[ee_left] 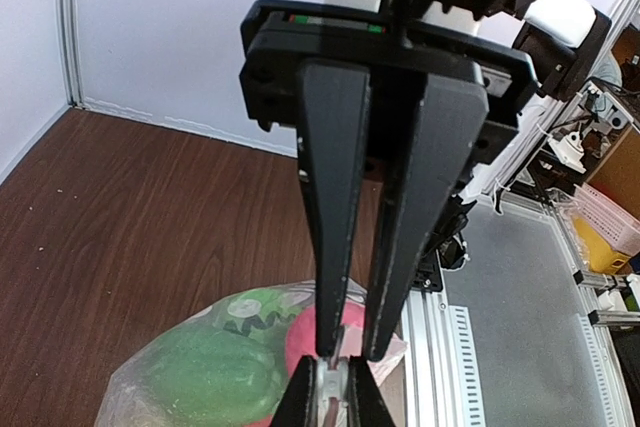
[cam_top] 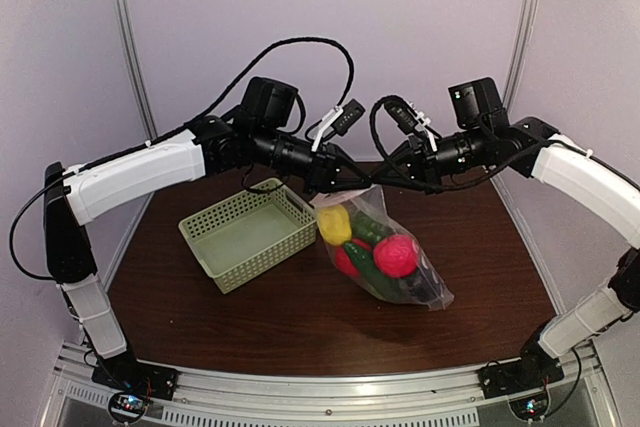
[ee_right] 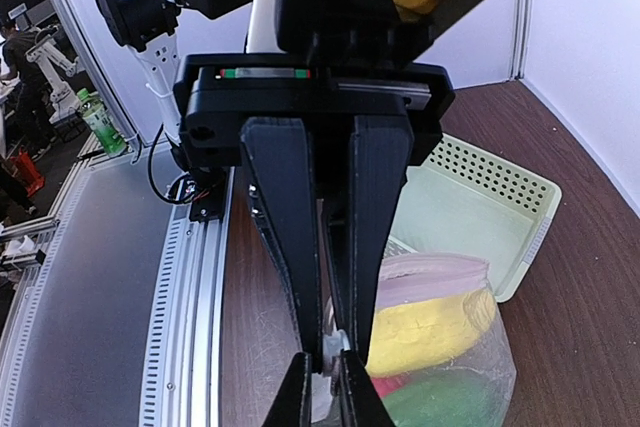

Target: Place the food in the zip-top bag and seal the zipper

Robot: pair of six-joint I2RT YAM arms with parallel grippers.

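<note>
A clear zip top bag hangs beneath both grippers, holding a yellow piece, a pink-red one and green ones. My left gripper is shut on the bag's top edge, around a small pale zipper piece. Right against it, my right gripper has its fingers parted, with a strip of the bag's edge in the gap. The bag's pinkish zipper band runs along the top near the yellow food. Whether the band is closed cannot be told.
A pale green basket, empty, stands on the table left of the bag. Brown table surface lies bare on the right and at the front.
</note>
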